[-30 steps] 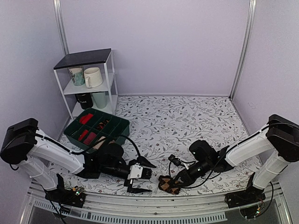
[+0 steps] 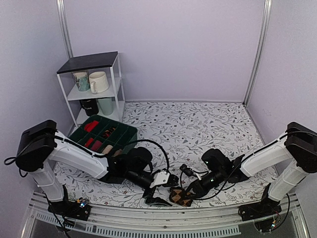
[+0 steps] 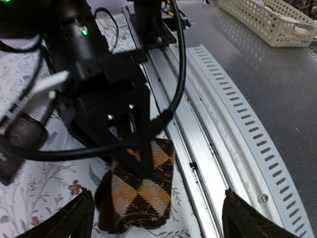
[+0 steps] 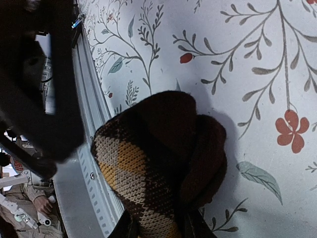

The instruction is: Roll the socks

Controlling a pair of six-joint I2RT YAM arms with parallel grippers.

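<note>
A brown sock [image 2: 181, 196] with tan and orange checks lies bunched near the table's front edge. My right gripper is shut on the near end of this sock [image 4: 143, 163], whose dark folded part bulges out beyond the fingers. From the left side, my left gripper [image 2: 161, 192] faces the sock, its fingers apart. In the left wrist view the checked sock [image 3: 141, 191] shows between the fingers of my left gripper, with clear space on both sides and no finger touching it.
A green divided box [image 2: 130, 135] holding rolled items stands at the left, partly behind my left arm. Behind it is a shelf [image 2: 89, 62] with cups. The leaf-patterned table [image 2: 198, 124] is bare toward the back; a metal rail [image 2: 148, 210] borders its front.
My left gripper has come farther right, close to the sock. The right arm and its gripper hold nearly the same place.
</note>
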